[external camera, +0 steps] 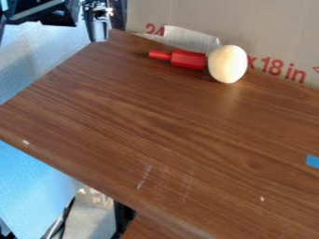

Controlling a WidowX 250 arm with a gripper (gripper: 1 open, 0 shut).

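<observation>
A white egg-shaped object (227, 64) stands near the back of the wooden table (149, 140). Just left of it lies a red cylinder with a narrower handle (187, 60), like a small rolling pin, its right end against or behind the white object. Dark robot hardware (50, 11) shows at the top left edge, off the table; I cannot make out gripper fingers there.
A cardboard wall (279, 37) with red printing backs the table, with a pale crumpled piece (187, 39) behind the red object. A blue tape piece (312, 161) is at the right edge. Most of the tabletop is bare.
</observation>
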